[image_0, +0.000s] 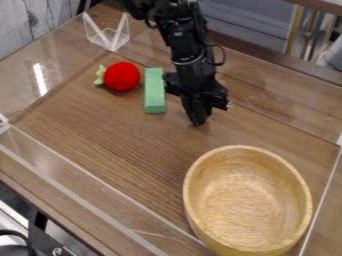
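The black robot arm reaches down from the top of the view to its gripper (195, 110) over the middle of the wooden table (94, 150). A green block (154, 90) lies just left of the gripper, and a red round object (120, 76) with a green top sits further left. The fingertips are dark and small, so whether they are apart or closed cannot be told.
A large tan oval bowl (247, 200) fills the lower right. A clear plastic item stands at the upper left. The table's right side behind the bowl is clear.
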